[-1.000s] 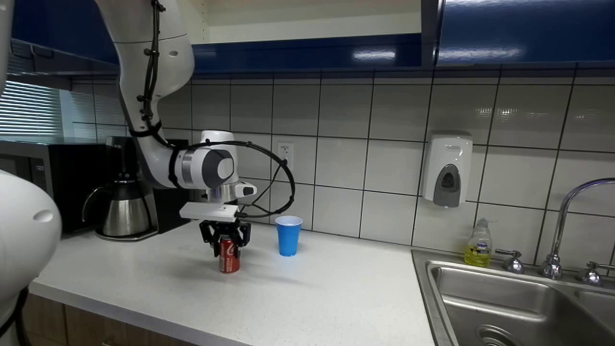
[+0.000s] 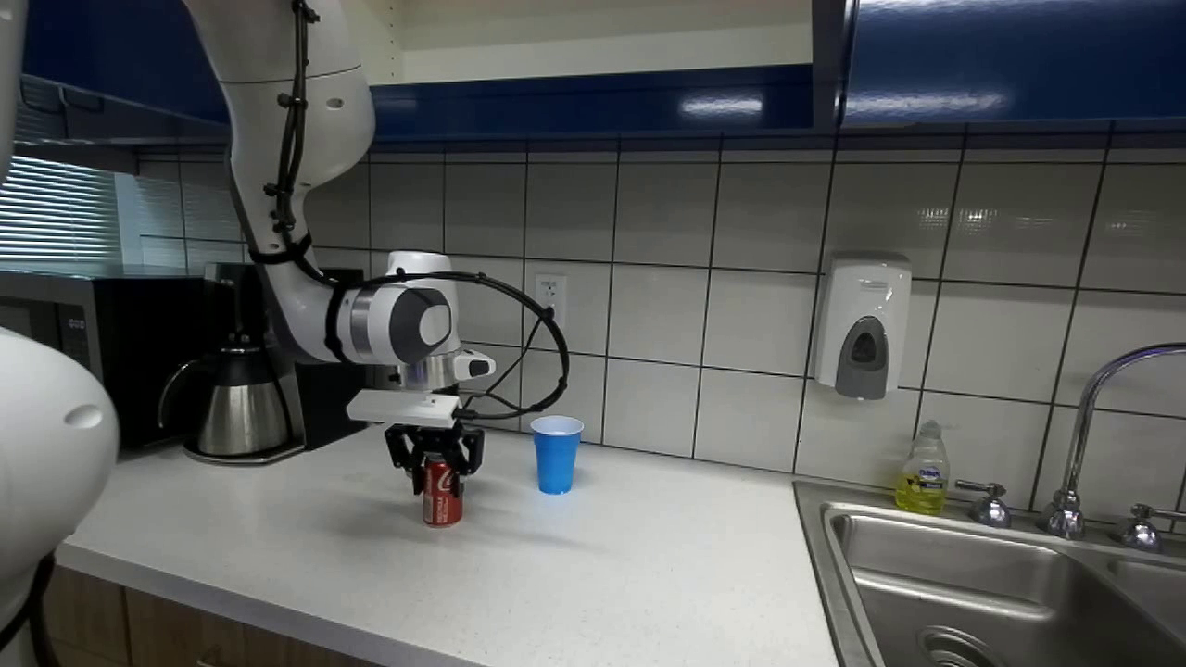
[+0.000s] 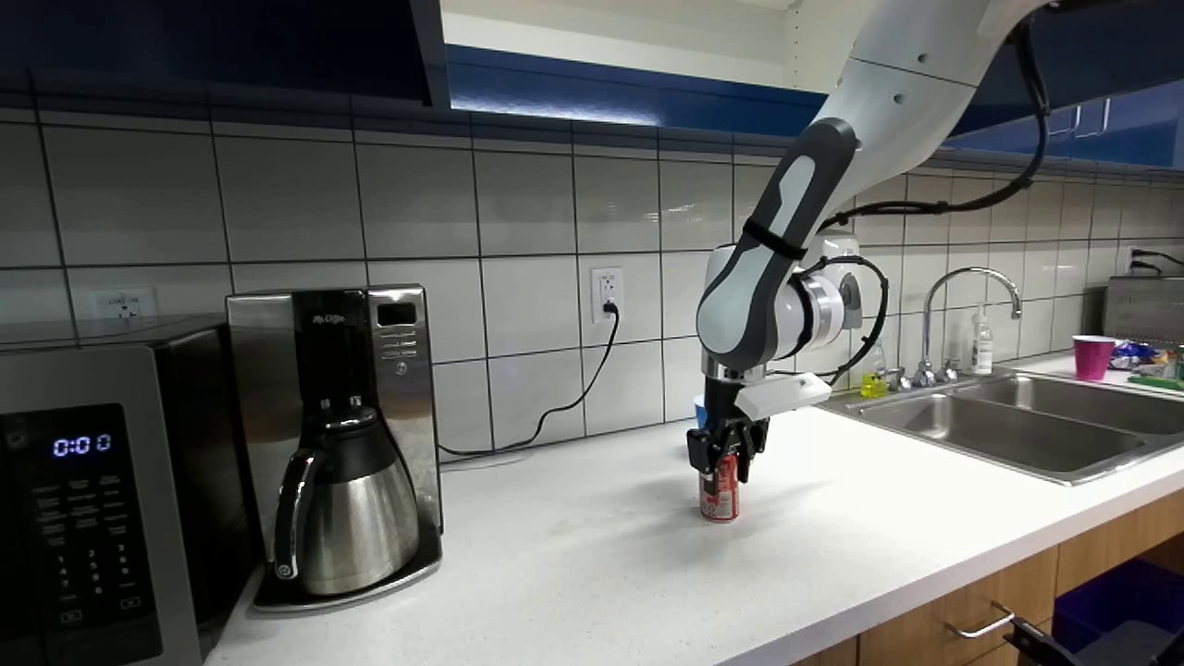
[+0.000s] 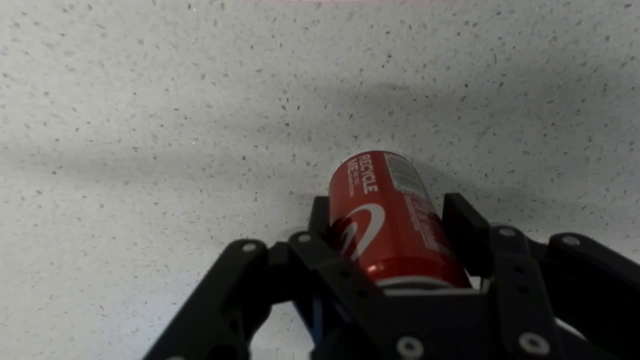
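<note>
A red soda can (image 2: pixel 442 502) stands upright on the white counter (image 2: pixel 623 567). From above, my gripper (image 2: pixel 440 480) reaches down around its upper part. In the wrist view the can (image 4: pixel 384 210) fills the gap between the black fingers, one on each side, and the fingers are shut on it. The second exterior view also has the can (image 3: pixel 721 494) under the gripper (image 3: pixel 727 472), its base at the counter surface. The can's top is hidden behind the gripper's body.
A blue cup (image 2: pixel 556 456) stands upright behind and right of the can. The coffee maker (image 3: pixel 344 499) and microwave (image 3: pixel 89 488) occupy the left end. To the right lies the sink (image 2: pixel 945 556), with a soap bottle (image 2: pixel 924 472) at its back edge. Counter between can and sink is clear except for the blue cup.
</note>
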